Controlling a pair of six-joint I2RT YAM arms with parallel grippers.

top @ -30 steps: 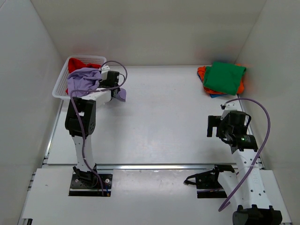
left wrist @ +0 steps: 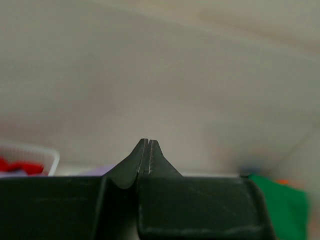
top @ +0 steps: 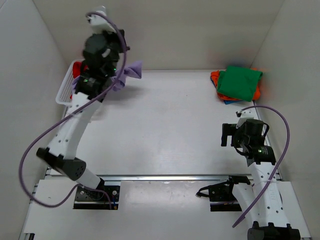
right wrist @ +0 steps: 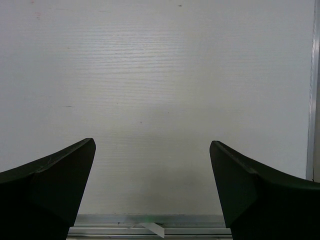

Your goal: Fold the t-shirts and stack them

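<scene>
In the top view my left gripper is blurred, raised high at the back left above the white basket (top: pixel 65 90), which holds a red shirt (top: pixel 77 69) and purple shirt (top: pixel 131 70), partly hidden by the arm. In the left wrist view my left gripper is shut, with no cloth visible between its tips. A green folded shirt (top: pixel 239 82) lies on orange and blue ones at the back right. My right gripper (top: pixel 228 134) hangs open at the right side; in the right wrist view only bare table shows between its fingers.
The middle of the table (top: pixel 160 120) is clear. Walls stand at the back, left and right, and a metal rail (top: pixel 160 176) runs along the front edge.
My left arm has swung sharply up from down at the basket to high above it. Purple cloth now shows further right and higher beside the basket. The right arm stays put.
</scene>
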